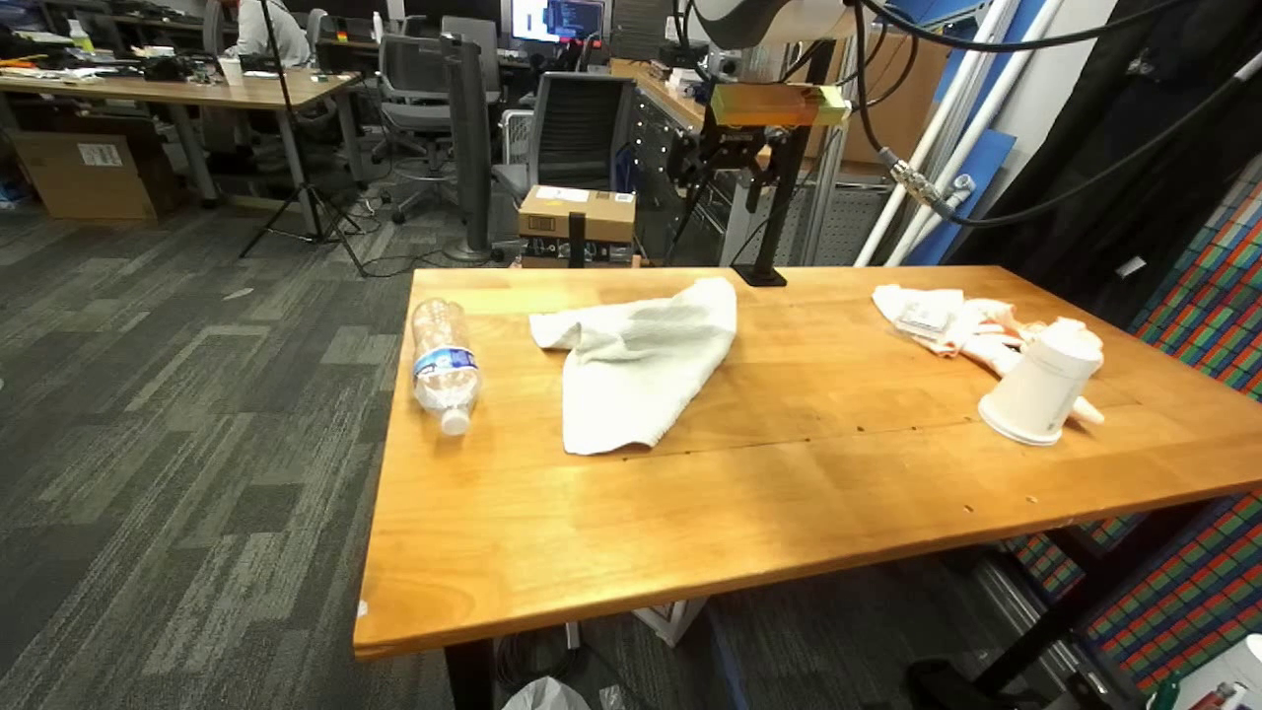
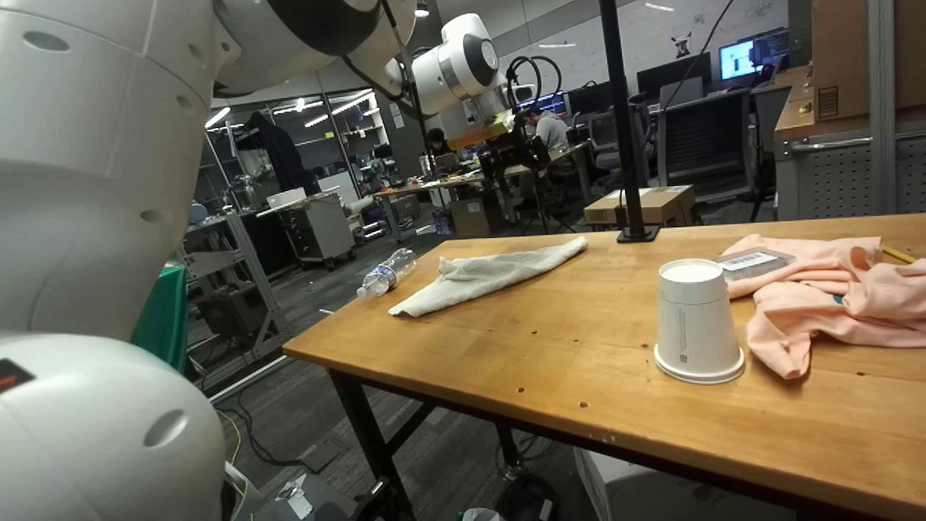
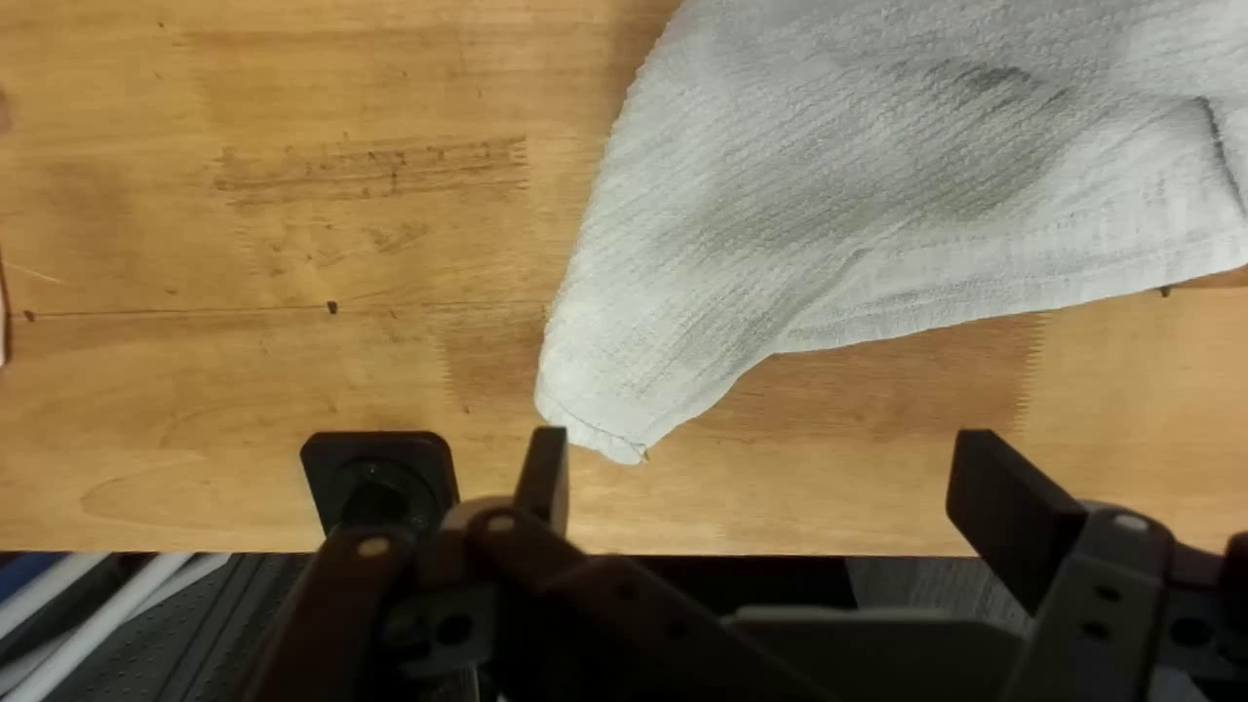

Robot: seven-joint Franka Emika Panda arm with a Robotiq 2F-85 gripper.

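A white cloth (image 1: 648, 367) lies rumpled on the wooden table, one corner folded over. Seen from the wrist, a pointed end of this cloth (image 3: 655, 339) reaches toward the space between my fingertips. My gripper is open, its two black fingers wide apart with nothing between them. It hangs in the air above the table's far edge, clear of the cloth, as both the first exterior view, where the gripper (image 1: 719, 187) is at the top, and the second show.
Left of the cloth lies a clear plastic bottle (image 1: 445, 365). An upturned white cup (image 2: 699, 321) stands on the right beside crumpled peach cloth (image 2: 816, 299). A black post (image 2: 626, 130) rises from the far edge near the white cloth. The table's front middle (image 1: 710, 521) is bare.
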